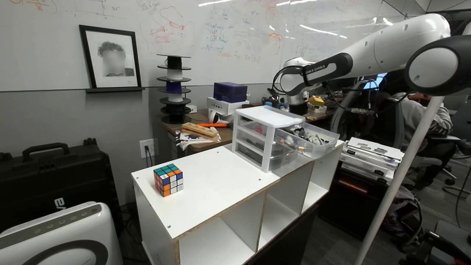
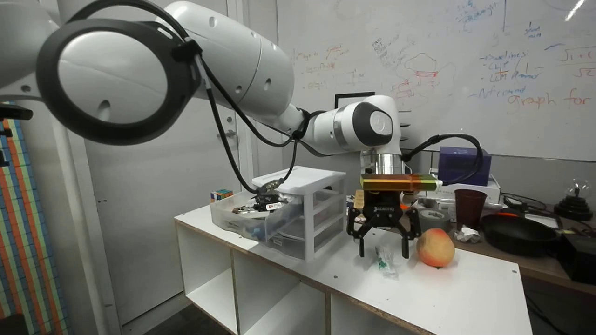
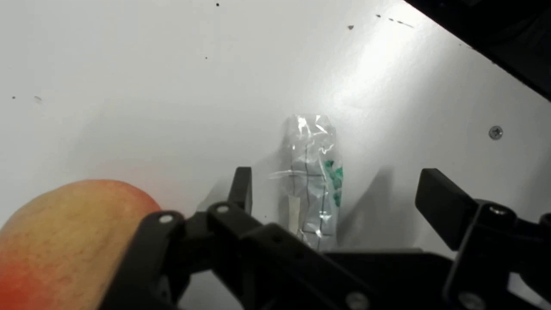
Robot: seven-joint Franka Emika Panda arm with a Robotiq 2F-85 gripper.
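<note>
My gripper [image 2: 383,256] hangs open above the white shelf top, its two fingers pointing down with nothing held. In the wrist view a crumpled clear plastic packet [image 3: 312,181] with green print lies on the white surface, between and below the spread fingertips. A yellow-red peach-like fruit [image 3: 77,237] sits to the left of the packet there. Exterior view 2 shows the fruit [image 2: 436,247] just right of the gripper and the packet [image 2: 386,261] under it. Exterior view 1 hides the gripper, packet and fruit behind the drawer unit.
A plastic drawer unit [image 2: 325,215] stands beside the gripper, its top drawer [image 2: 254,215] pulled out and full of small parts. Beyond it is a Rubik's cube [image 1: 168,180]. Bare shelf top [image 2: 447,296] lies in front of the fruit.
</note>
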